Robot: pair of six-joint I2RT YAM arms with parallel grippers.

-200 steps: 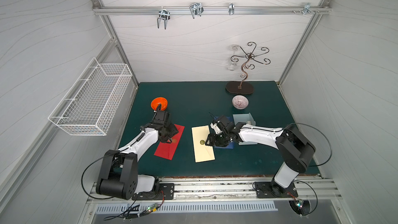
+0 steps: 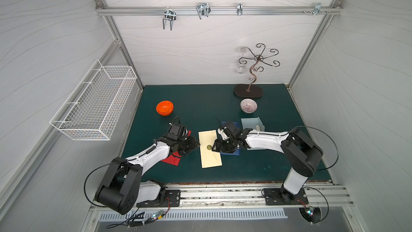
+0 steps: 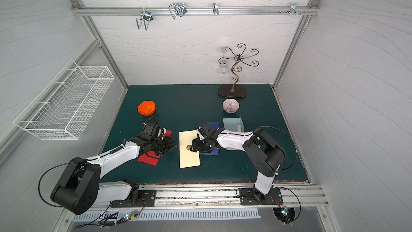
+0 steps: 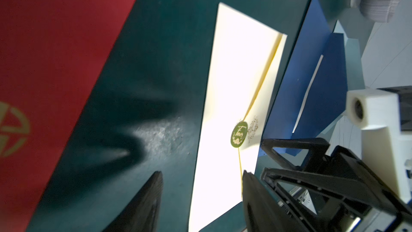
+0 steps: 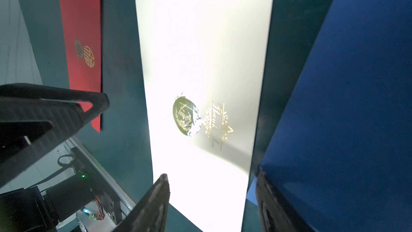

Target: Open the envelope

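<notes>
A cream envelope (image 2: 210, 159) lies flat on the green table between my two arms. Its flap carries a round green-gold seal and gold script beside it; in the left wrist view the flap's edge (image 4: 262, 79) stands slightly raised. My left gripper is open, just left of the envelope and over the gap toward the red envelope (image 2: 172, 159). My right gripper also stands open, above the envelope's right side near the seal, with nothing held between its fingers.
Right of the cream envelope lies a blue envelope (image 5: 343, 116), partly under my right arm, and a light blue one (image 2: 253, 123) beyond it. An orange bowl (image 2: 164, 107), a pale glass bowl (image 2: 248, 105) and a metal stand (image 2: 248, 90) occupy the back. The table's back middle is otherwise clear.
My left arm has swung right and forward, from over the red envelope to beside the cream envelope. The right arm has barely shifted, and the cream envelope lies in the same place.
</notes>
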